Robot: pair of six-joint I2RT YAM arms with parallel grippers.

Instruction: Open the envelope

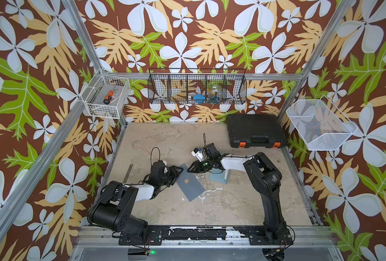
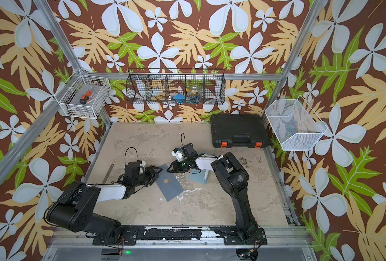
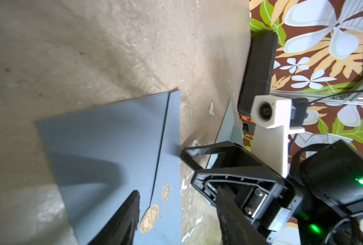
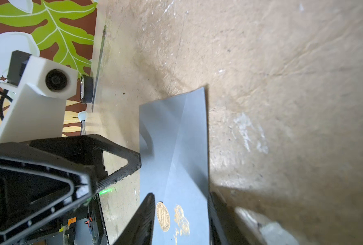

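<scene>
A grey-blue envelope (image 1: 190,182) lies flat on the table, slanted, with a round gold seal (image 3: 149,218) on the edge of its flap. The flap (image 3: 171,134) lies down along one long side, and a gold smudge (image 4: 181,220) marks it. My left gripper (image 1: 178,170) is open at the envelope's far left side, nothing between its fingers. Across from it, my right gripper (image 1: 191,168) hovers by the far right edge, also open; its fingers (image 4: 142,220) appear above the envelope in the right wrist view. Neither gripper visibly touches the paper.
A light blue paper item (image 1: 219,175) lies under the right arm. At the back right sits a black case (image 1: 256,130), and a thin metal strip (image 1: 128,173) lies at the left. The two grippers are close together. Open table surrounds the envelope.
</scene>
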